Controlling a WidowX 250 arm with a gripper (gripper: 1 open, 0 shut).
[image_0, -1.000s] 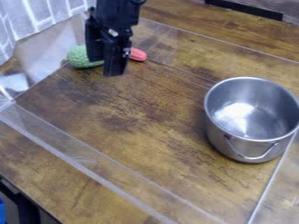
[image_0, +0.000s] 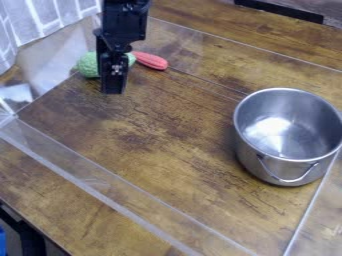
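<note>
My black gripper (image_0: 115, 72) is at the upper left, pointing down over a green textured oblong object (image_0: 87, 63), which it partly hides. Whether its fingers are open or shut, or hold anything, I cannot tell. A pink-red elongated object (image_0: 151, 61) lies just to the right of the gripper. A steel pot (image_0: 285, 136) with a handle stands on the right side of the wooden table (image_0: 160, 150).
Clear plastic strips or walls (image_0: 94, 180) border the work area. A white crumpled cloth or curtain (image_0: 27, 25) is at the top left corner. The middle and front of the table are bare.
My gripper has shifted left from where it was, over the green object, and no longer hides the right end of it. The pot has stayed in place.
</note>
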